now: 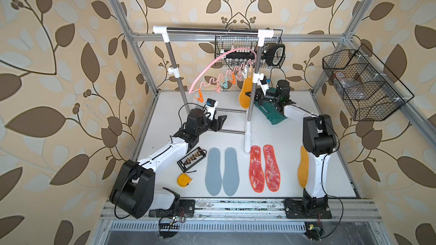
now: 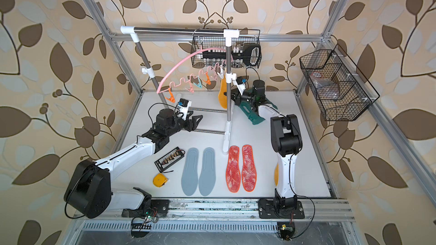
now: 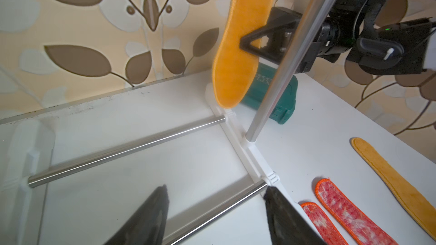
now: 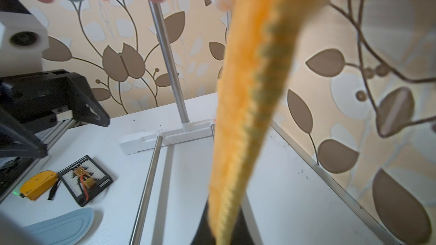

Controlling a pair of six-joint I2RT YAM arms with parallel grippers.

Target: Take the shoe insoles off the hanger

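Note:
A pink hanger (image 1: 202, 74) with several clips hangs on the rack, and a yellow insole (image 1: 245, 88) hangs from its right end. My right gripper (image 1: 249, 94) is shut on that insole, which fills the middle of the right wrist view (image 4: 254, 86). My left gripper (image 1: 220, 122) stands open with nothing between its fingers, left of the upright and below the hanger. Blue insoles (image 1: 213, 172), red insoles (image 1: 256, 170) and another yellow insole (image 1: 303, 167) lie on the table.
The rack's right upright (image 3: 299, 50) stands beside my right gripper. A green object (image 3: 283, 104) lies behind it. A tape measure (image 1: 184, 179) and a black tray (image 1: 190, 159) lie at the front left. Wire baskets (image 1: 363, 86) hang at the back and right.

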